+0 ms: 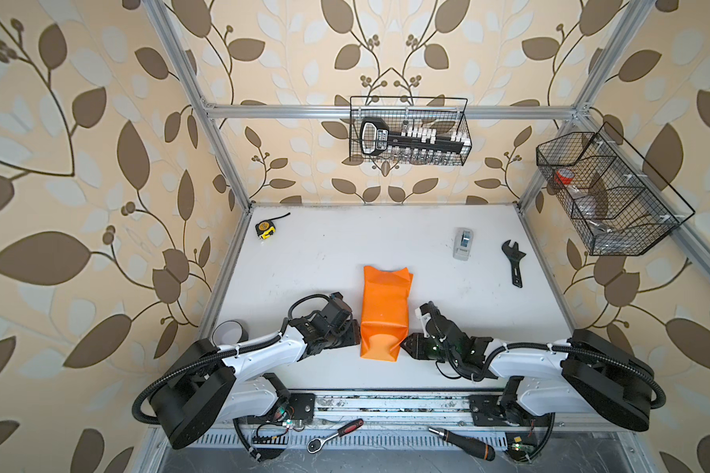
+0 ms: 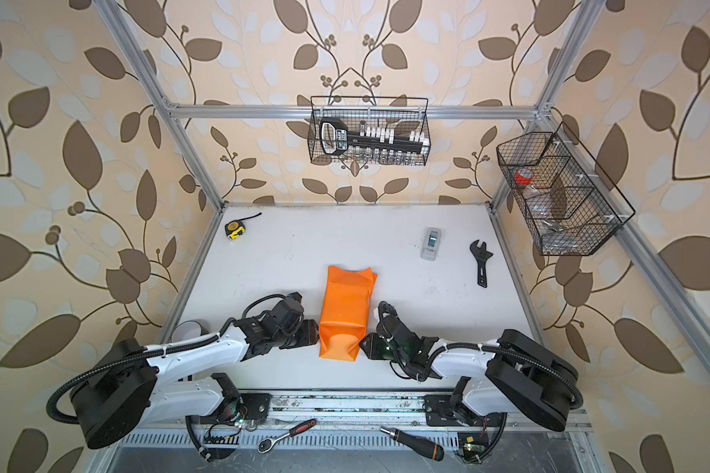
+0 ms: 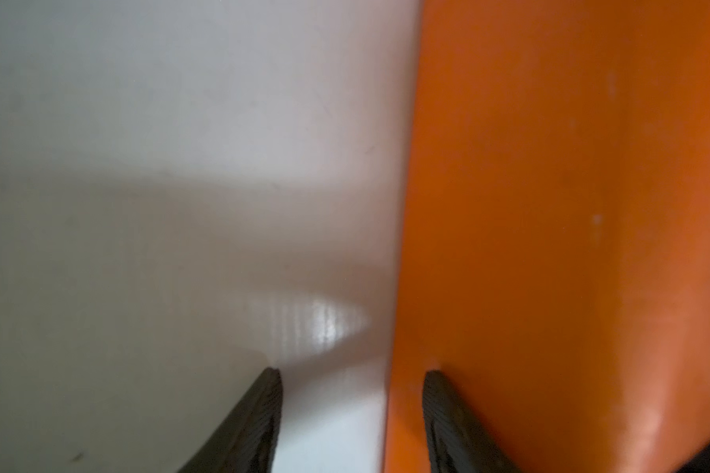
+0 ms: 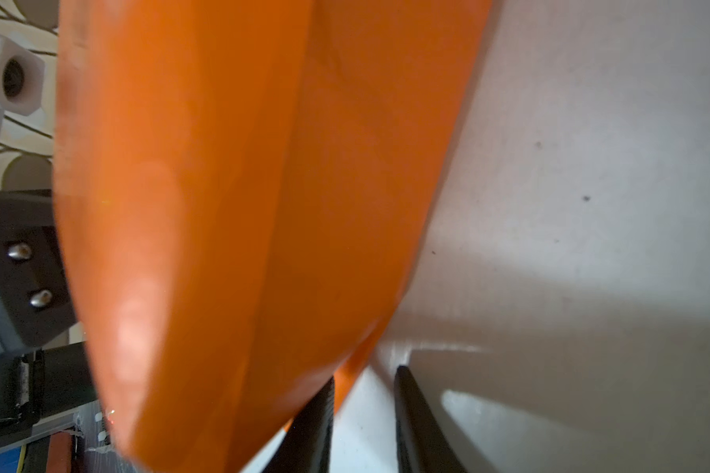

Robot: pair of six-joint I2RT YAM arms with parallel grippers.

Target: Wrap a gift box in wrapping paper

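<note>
The gift box is hidden under bright orange wrapping paper (image 1: 385, 302), which forms a long upright bundle in mid-table with a loose flap at its near end. At the left of that near end is my left gripper, part open. One of its fingers (image 3: 441, 421) stands against the orange side, the other over bare table. My right gripper is at the right near corner, shut on the paper's edge; its fingers (image 4: 408, 410) sit close together, with a narrow orange strip showing between them.
A tape measure (image 1: 266, 228) lies far left, a grey device (image 1: 463, 243) and a wrench (image 1: 514, 262) far right. A roll of tape (image 2: 187, 331) is near the left edge, partly behind the left arm. The table beyond the bundle is clear.
</note>
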